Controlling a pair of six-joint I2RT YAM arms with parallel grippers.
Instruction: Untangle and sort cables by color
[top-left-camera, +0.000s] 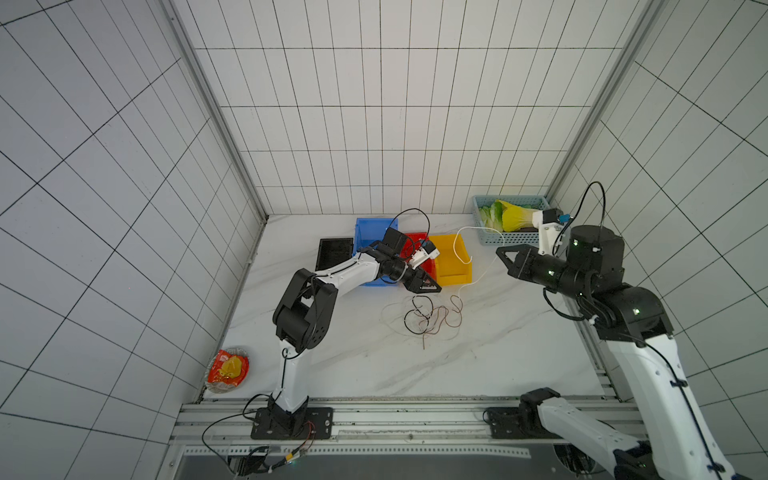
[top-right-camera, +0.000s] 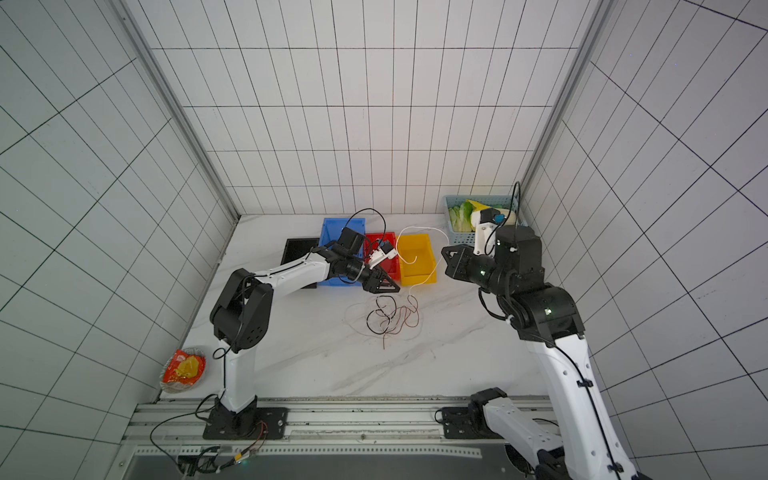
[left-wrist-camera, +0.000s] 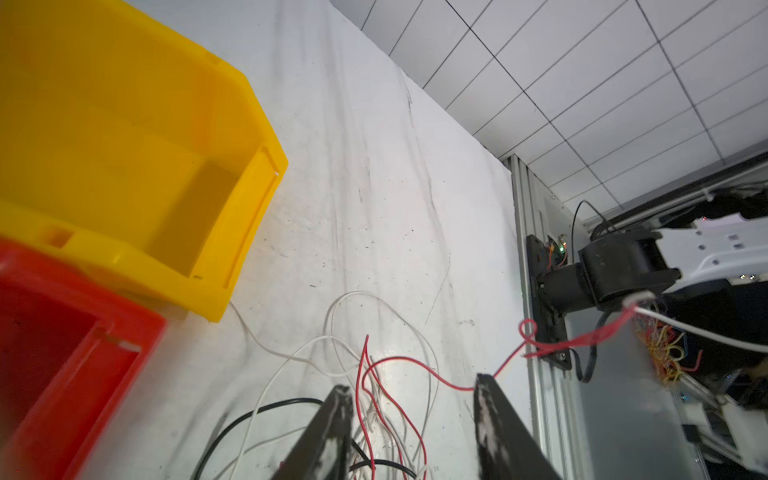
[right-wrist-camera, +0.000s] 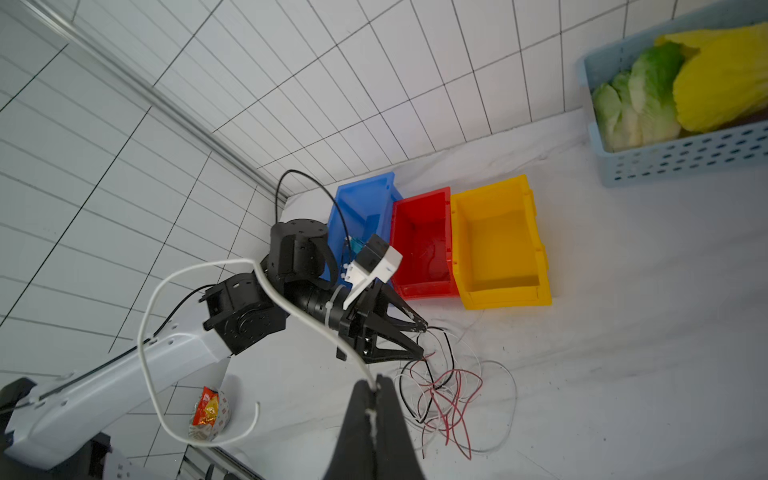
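A tangle of red, black and white cables (right-wrist-camera: 454, 405) lies on the table in front of the bins. My right gripper is shut on a white cable, which hangs in a loop and trails down with some red attached, as the left wrist view shows. My left gripper stands open over the tangle, with cables visible beyond its fingers. Blue (right-wrist-camera: 361, 200), red (right-wrist-camera: 420, 240) and yellow (right-wrist-camera: 496, 240) bins stand in a row behind it. A black bin (top-right-camera: 294, 249) is left of them, partly behind the left arm.
A pale blue basket of vegetables (right-wrist-camera: 640, 160) sits at the back right. A bag with red packets (top-left-camera: 228, 369) lies at the front left. The table (top-left-camera: 528, 344) is clear at the front and right of the tangle.
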